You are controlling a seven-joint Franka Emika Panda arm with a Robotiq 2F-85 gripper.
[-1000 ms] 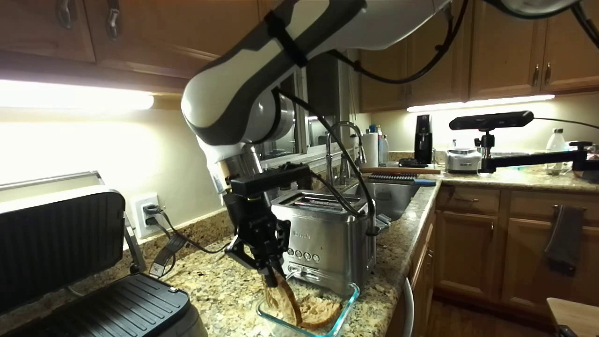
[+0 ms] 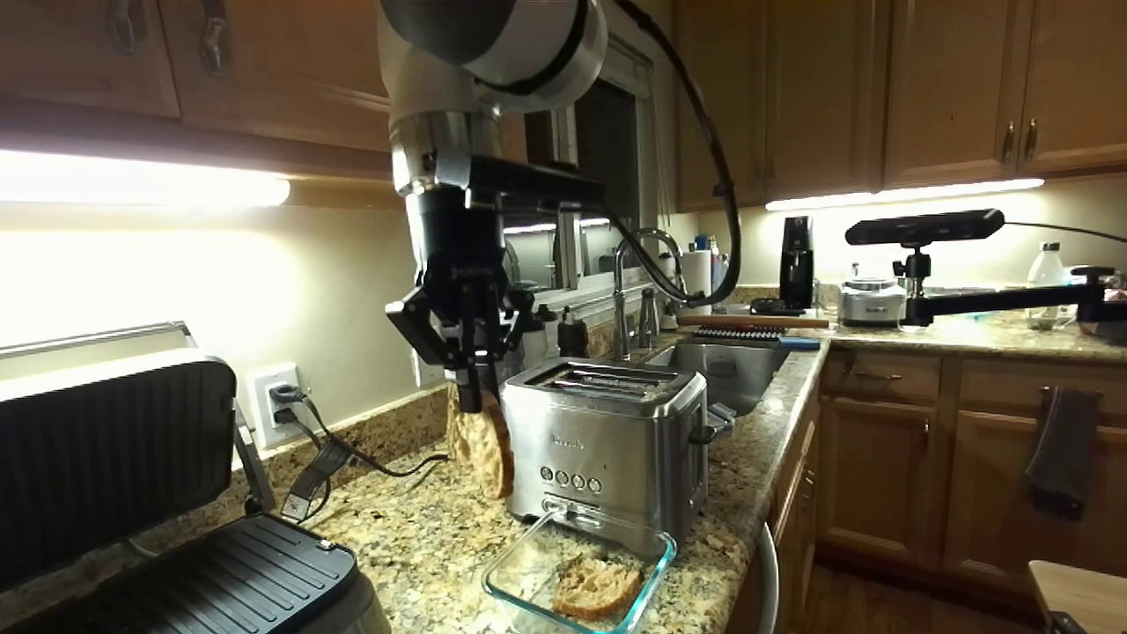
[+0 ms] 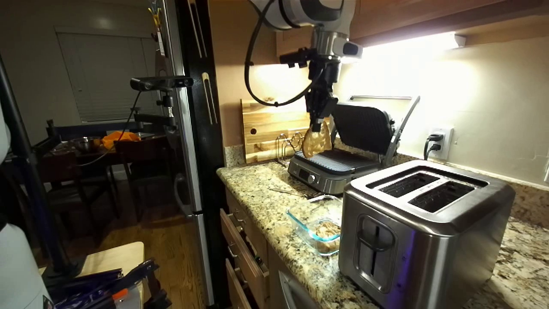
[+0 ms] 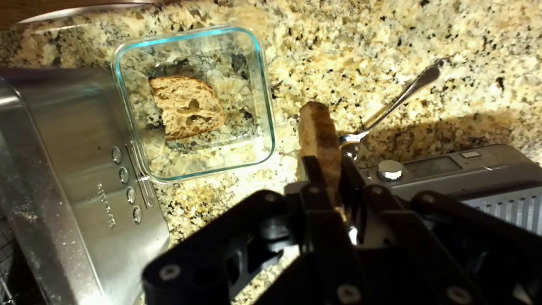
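A slice of bread (image 2: pixel 477 444) hangs upright beneath my gripper (image 2: pixel 472 382), whose fingers are shut on its upper part. In the wrist view the held slice (image 4: pixel 318 133) is seen edge-on between the fingers, above the counter and to the right of the glass dish. Exterior view 2 shows its flat face (image 3: pixel 317 140), with the open grill behind it. A second bread slice (image 4: pixel 189 107) lies flat inside the square glass dish (image 4: pixel 272 119). The silver toaster (image 2: pixel 592 449) stands beside the dish, its two slots (image 3: pixel 437 196) empty.
The contact grill (image 3: pixel 337 172) stands open, its lid tilted back. A spoon or fork (image 4: pixel 401 99) lies on the counter between dish and grill. A power cord (image 2: pixel 364 453) runs along the wall. Speckled counter (image 4: pixel 350 35) in front has the glass dish and a utensil on it.
My gripper has risen out of the glass dish with one bread slice and swung back toward the wall. It now points more straight down. The other slice has stayed in the dish.
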